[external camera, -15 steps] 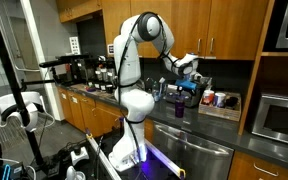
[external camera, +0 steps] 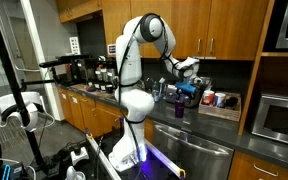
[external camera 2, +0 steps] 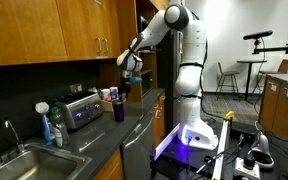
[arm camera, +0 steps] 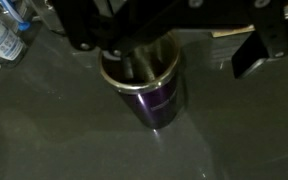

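A dark purple tumbler with a steel rim [arm camera: 156, 104] stands on the grey counter, its open top facing the wrist camera. Exterior view 2 shows the same tumbler [external camera 2: 119, 112] upright near the counter's front edge. My gripper is open, its dark fingers wide apart at the top of the wrist view. The left finger overlaps the tumbler's mouth in that view; whether it reaches inside, I cannot tell. The right finger [arm camera: 246, 55] is off to the side, clear of the rim. From exterior view 1, the gripper appears above the tumbler [external camera: 179, 110].
A wooden box [external camera: 227, 104] with cups and other items sits at the back against the wall. A toaster [external camera 2: 81, 110] and a sink [external camera 2: 44, 165] are along the same counter. Bottles [arm camera: 2, 38] show at the wrist view's left. Bare counter surrounds the tumbler's near side.
The arm's wrist has shifted slightly left and down in exterior view 1. The tumbler has stayed in place.
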